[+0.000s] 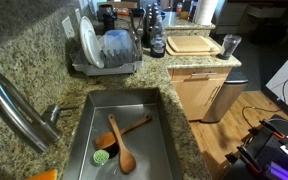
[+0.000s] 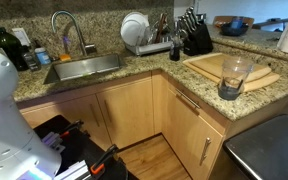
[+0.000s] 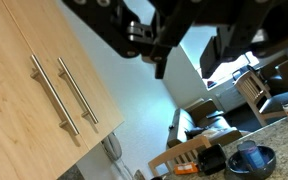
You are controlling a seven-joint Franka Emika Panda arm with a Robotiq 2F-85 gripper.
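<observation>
Two wooden spoons lie crossed in the metal sink [image 1: 149, 158] in exterior view 1. One spoon [image 1: 127, 160] points its bowl toward the front of the sink; the other spoon [image 1: 106, 140] lies slantwise beneath or beside it. A green round scrubber [image 1: 100, 157] sits by the dark drain. In the wrist view my gripper stands open, its dark fingers apart with nothing between them. It is outside exterior view 1, and only my white arm [image 2: 14, 130] shows in exterior view 2.
Behind the sink stands a dish rack [image 1: 109, 68] with plates and a blue-tinted container. Farther along the counter are a knife block [image 2: 196, 35], cutting boards [image 2: 209, 66] and a clear glass [image 2: 234, 78]. A curved faucet [image 1: 19, 110] rises beside the sink.
</observation>
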